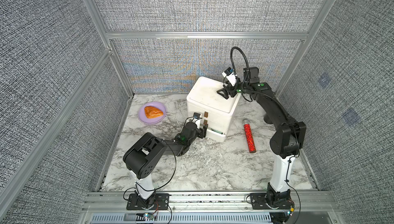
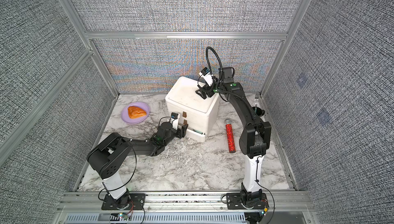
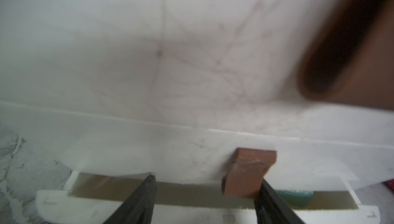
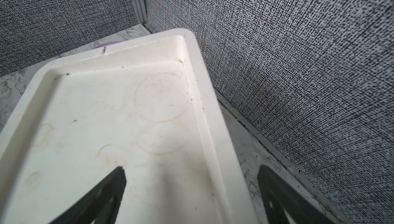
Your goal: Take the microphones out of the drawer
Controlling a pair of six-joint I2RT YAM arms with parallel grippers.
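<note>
A white drawer unit stands at the table's middle back with two brown pull tabs; its bottom drawer is out a little, a green object showing inside. My left gripper is at that drawer's front, fingers part open round the lower brown tab, the right finger next to it; whether it touches I cannot tell. No microphone can be made out. My right gripper is open over the right part of the unit's top, nothing between its fingers except the rim below.
A purple plate with a pastry lies at the left; a red bead-filled tube lies right of the unit. Dark objects sit at the far right, partly behind the right arm. The front middle of the table is clear.
</note>
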